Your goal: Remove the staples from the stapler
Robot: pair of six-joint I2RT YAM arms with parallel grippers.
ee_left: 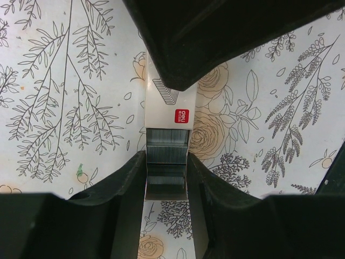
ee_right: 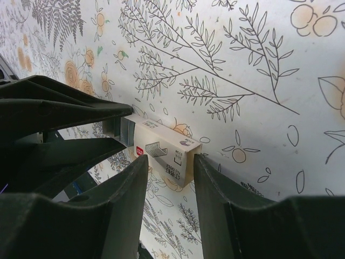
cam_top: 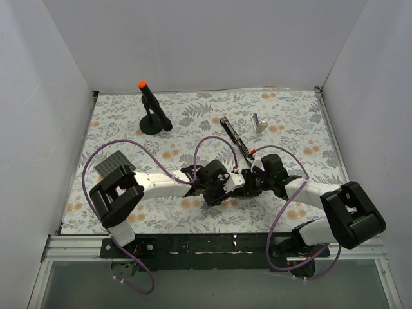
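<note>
A small white block with a red deli label (ee_left: 170, 108) lies on the patterned table, dark metal segments at one end, largely hidden by the grippers from above. My left gripper (cam_top: 217, 196) is shut on that segmented end. My right gripper (cam_top: 248, 188) is part open around the block's other end, its fingertips at either side of the white body.
A long opened stapler (cam_top: 233, 135) lies behind the grippers, with a small white object (cam_top: 257, 123) to its right. A black stand (cam_top: 151, 122) is at back left and a grey mat (cam_top: 112, 162) at left.
</note>
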